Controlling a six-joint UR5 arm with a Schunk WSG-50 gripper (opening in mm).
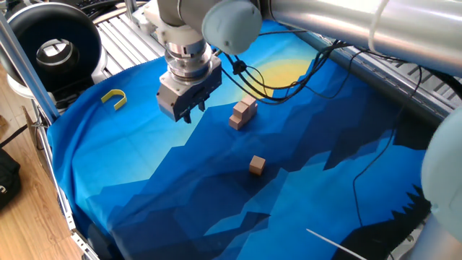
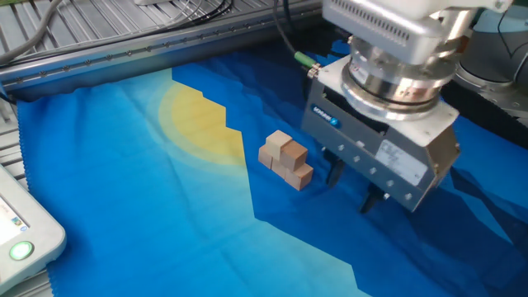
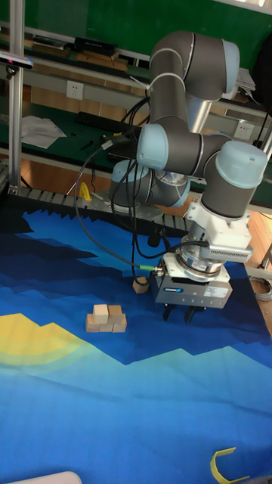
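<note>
Several small wooden cubes form a two-layer stack, with a lower row and two cubes on top. A single wooden cube lies apart on the cloth; it also shows in the third view, a cube close behind the gripper body, while the second view does not show it. My gripper hangs above the cloth beside the stack, its two dark fingers spread apart with nothing between them. In the third view the gripper is to the right of the stack, clear of it.
A yellow curved piece lies near the cloth's edge. Black cables droop from the arm above the stack. A white device with a green button stands at one side. Much of the blue cloth is bare.
</note>
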